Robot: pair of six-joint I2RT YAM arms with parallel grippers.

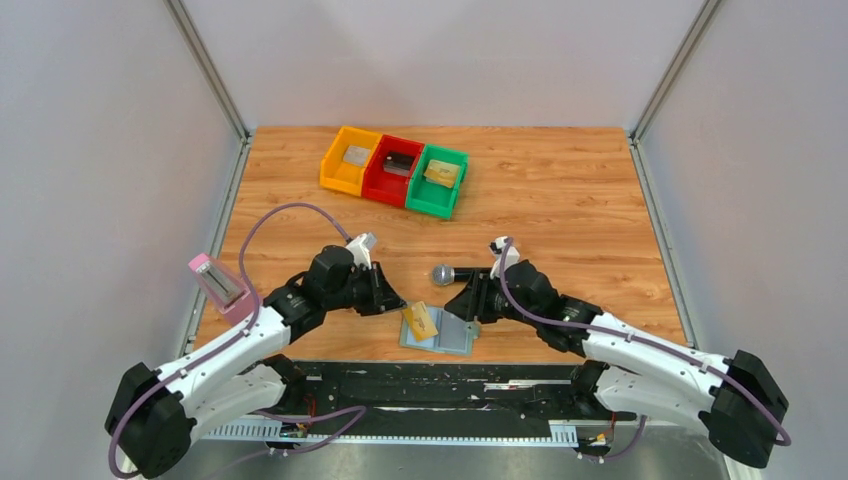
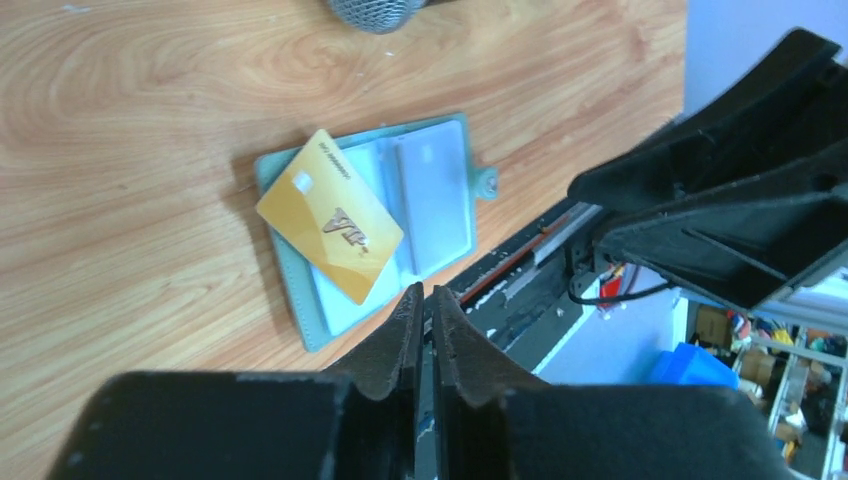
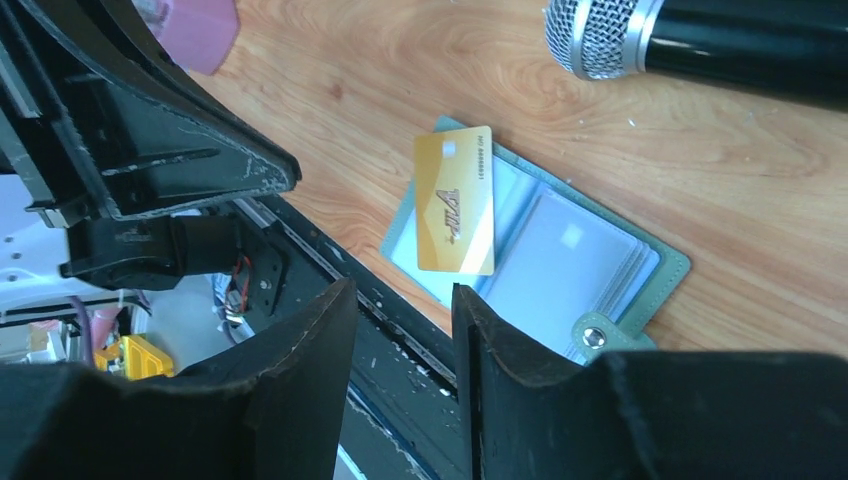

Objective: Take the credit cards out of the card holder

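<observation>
A gold card [image 2: 330,217] lies loose and askew across the left half of the open, light-blue card holder [image 3: 672,270]. The holder's right pocket [image 3: 560,265] has stacked clear sleeve edges; whether cards sit inside cannot be made out. Near the holder's left side, my left gripper [image 1: 404,305] is slightly open, a narrow gap between its fingertips and nothing in it; the card is clear of them. My right gripper stands open and empty above the holder's right side, its fingers [image 3: 335,320] apart.
A black microphone [image 3: 720,45] lies just behind the holder. Farther back are yellow [image 1: 338,178], red [image 1: 378,187] and green [image 1: 430,203] bins with items inside. A pink container [image 1: 207,268] stands far left. The table's right side is clear.
</observation>
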